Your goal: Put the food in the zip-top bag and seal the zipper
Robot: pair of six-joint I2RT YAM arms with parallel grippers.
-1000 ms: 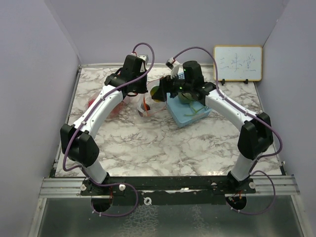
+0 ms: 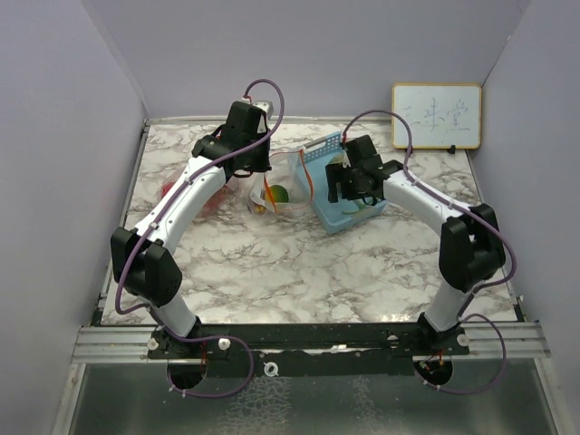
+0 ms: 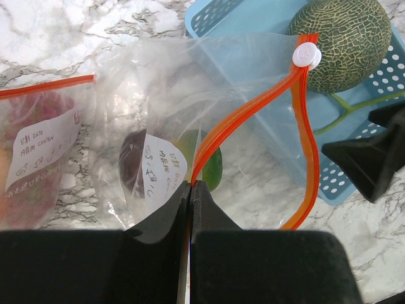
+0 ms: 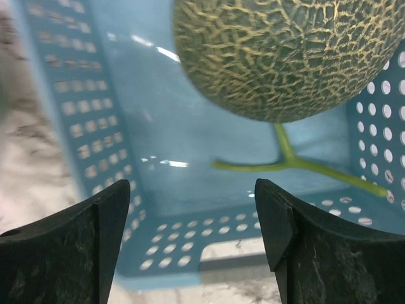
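My left gripper is shut on the orange-zippered rim of a clear bag (image 3: 171, 69), which holds a dark purple food (image 3: 131, 161) and a green one (image 3: 209, 166) behind a paper label. My right gripper is part open over the blue basket (image 4: 171, 126), nothing between its fingers. The basket holds a netted melon (image 3: 338, 44) and a green forked stem (image 4: 288, 158).
A second zip bag (image 3: 44, 133) with pink contents lies left of the open bag. A whiteboard (image 2: 436, 115) stands at the back right. The front table (image 2: 272, 281) is clear.
My right gripper has moved from over the bag rightward to over the basket; the green round food it was at in the bag's mouth now sits in the bag. The left arm is unchanged.
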